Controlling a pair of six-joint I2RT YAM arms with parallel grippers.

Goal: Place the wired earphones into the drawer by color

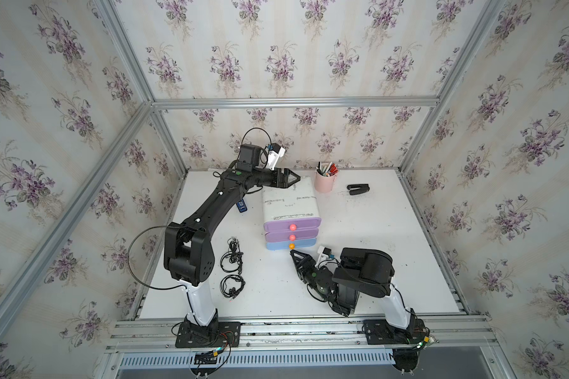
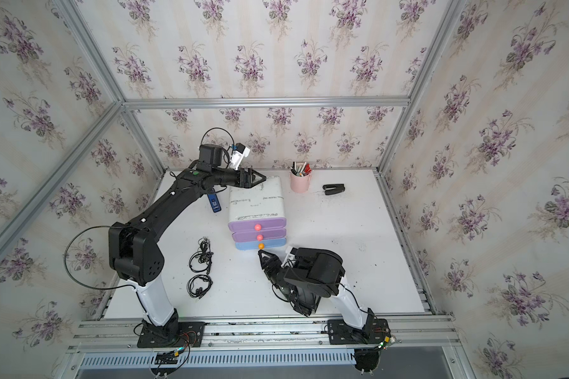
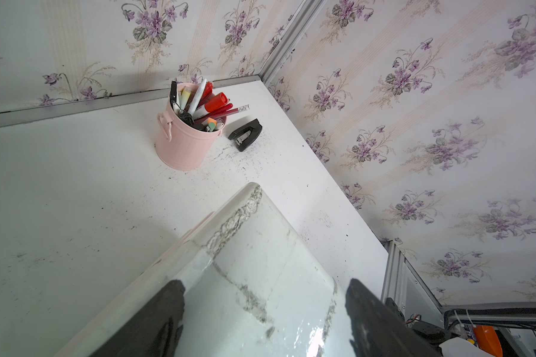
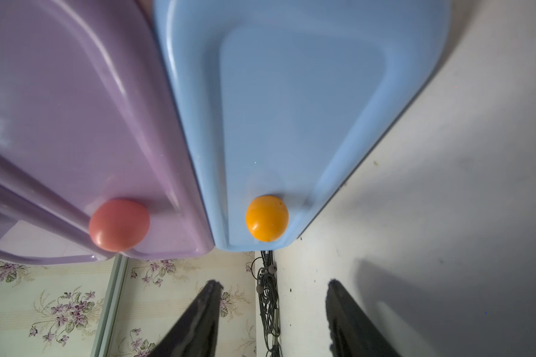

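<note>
A three-drawer box with a white top [image 1: 289, 201] stands mid-table, purple drawers [image 1: 278, 225] above a blue one [image 4: 303, 101], all closed. My left gripper [image 1: 292, 179] hangs over the box's top, fingers apart, nothing visible between them. Low in front of the box, my right gripper [image 2: 265, 255] is open, facing the orange knob [image 4: 266, 217] of the blue drawer. Two coiled black earphone cables [image 1: 232, 254] lie left of the box toward the front.
A pink pen cup [image 1: 324, 182] and a black stapler [image 1: 357, 189] stand behind, to the right. A blue object [image 2: 214, 203] lies left of the box under the left arm. The table's right side is otherwise clear.
</note>
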